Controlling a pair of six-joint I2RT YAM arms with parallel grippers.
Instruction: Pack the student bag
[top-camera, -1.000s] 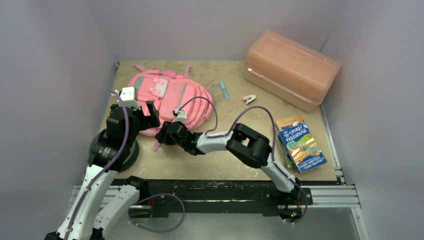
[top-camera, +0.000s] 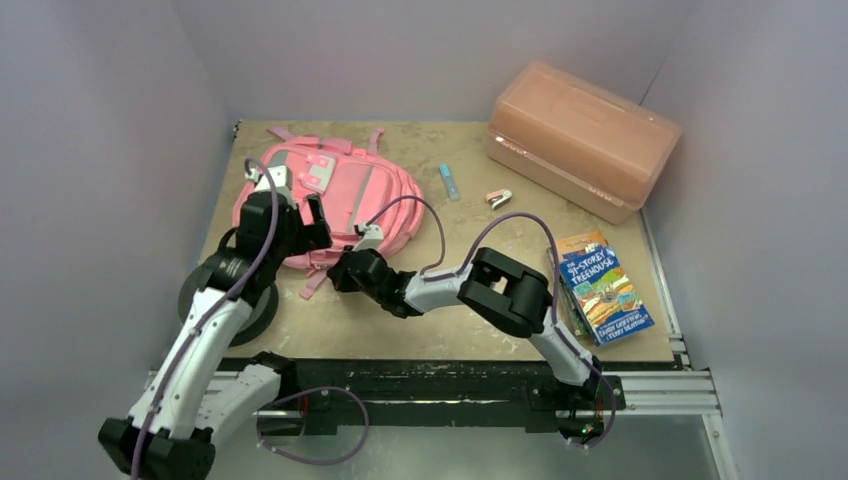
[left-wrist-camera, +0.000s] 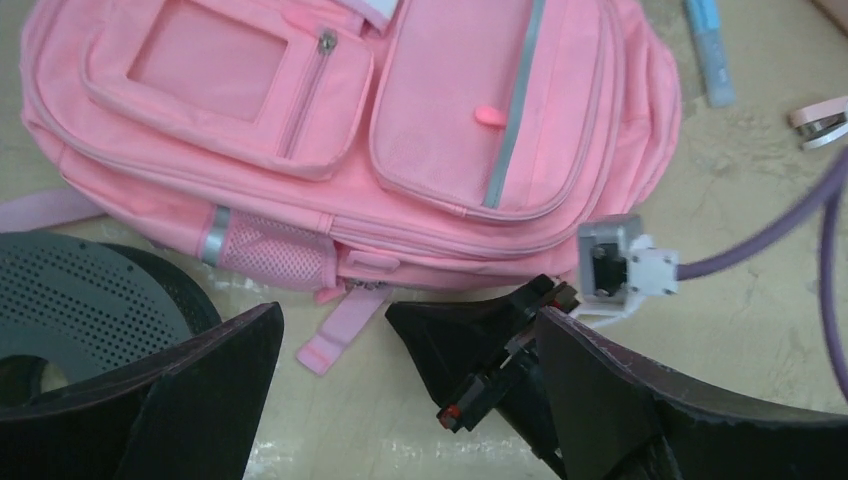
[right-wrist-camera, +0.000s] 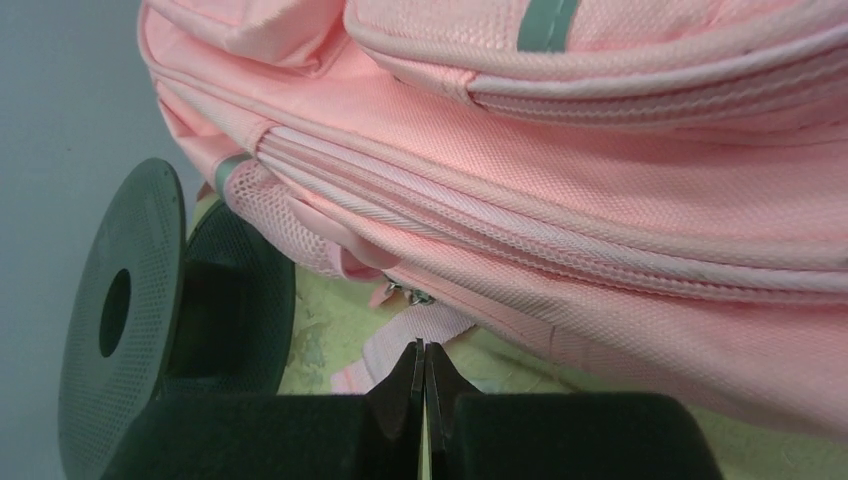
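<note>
The pink backpack (top-camera: 345, 195) lies flat at the back left, its lower edge toward me. In the right wrist view a pink zipper pull (right-wrist-camera: 382, 293) hangs by a bit of metal under that edge, beyond and outside the fingertips. My right gripper is shut, its tips together with nothing between them; a pale strap (right-wrist-camera: 415, 335) shows behind them. My left gripper stands wide open over the bag's lower edge, its fingers empty. The right gripper's black tip also shows between them, lower down beside the bag.
A dark round spool-like base (right-wrist-camera: 120, 320) stands left of the bag. A blue highlighter (top-camera: 449, 182) and a small stapler (top-camera: 499, 198) lie to its right. Books (top-camera: 605, 292) rest at the right, below a large peach case (top-camera: 585, 140). The front middle table is clear.
My right gripper snapped shut at the backpack's lower edge without catching the pink zipper pull. The right gripper has shifted slightly, baring more of the strap.
</note>
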